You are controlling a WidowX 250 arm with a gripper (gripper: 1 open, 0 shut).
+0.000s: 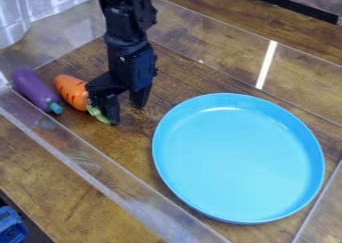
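Note:
My black gripper point(123, 97) reaches down from the top of the view to the table at the left of centre, beside an orange carrot point(72, 90) with a pale green end, which it partly hides. Whether the fingers hold the carrot or stand apart from it I cannot tell. A purple eggplant point(34, 87) lies just left of the carrot, by the clear wall. A large light blue plate point(238, 157) fills the lower right.
The wooden table point(94, 177) is bare behind the plate and at the lower left. Clear low walls edge the work area. A blue object point(8, 227) sits outside at the bottom left corner.

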